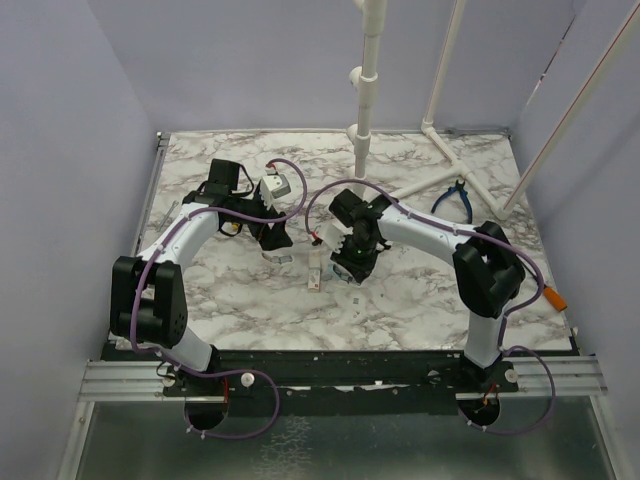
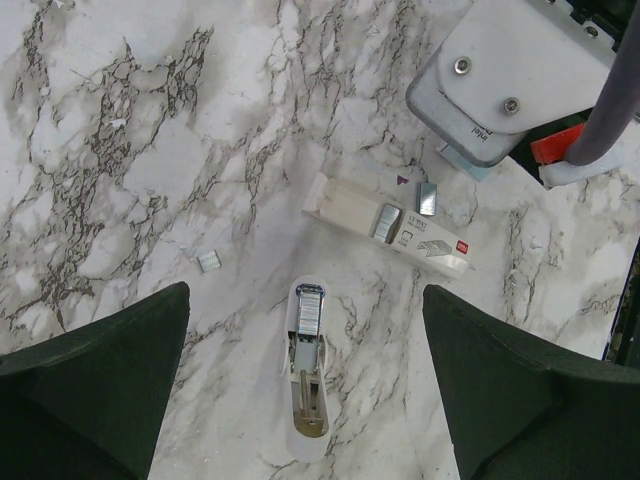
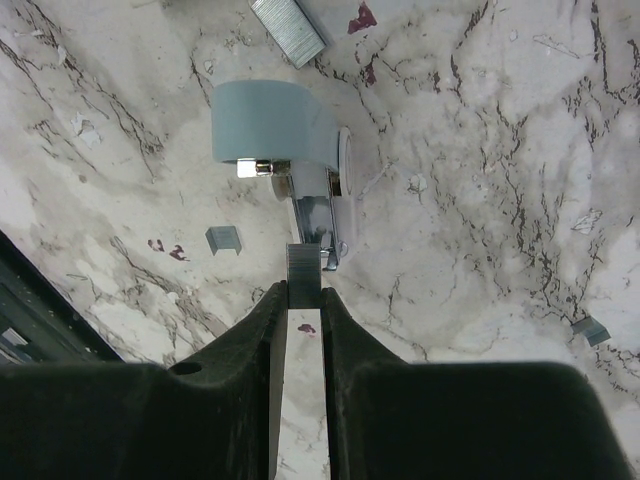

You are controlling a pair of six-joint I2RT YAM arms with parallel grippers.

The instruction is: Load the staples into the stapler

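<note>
In the right wrist view my right gripper is shut on a small grey strip of staples (image 3: pixel 304 272), held over the end of the stapler's metal channel (image 3: pixel 313 212). The stapler's pale blue-grey top (image 3: pixel 272 120) is swung back at the far end. In the left wrist view my left gripper is open above a white stapler part (image 2: pixel 308 445) with a metal rail. A staple box (image 2: pixel 440 250) lies beyond it, with a loose strip (image 2: pixel 428 198) beside it.
Loose staple pieces (image 3: pixel 223 240) lie around the stapler. Blue pliers (image 1: pixel 462 197) and white pipes (image 1: pixel 470 175) occupy the back right; an orange-handled tool (image 1: pixel 555 297) is at the right edge.
</note>
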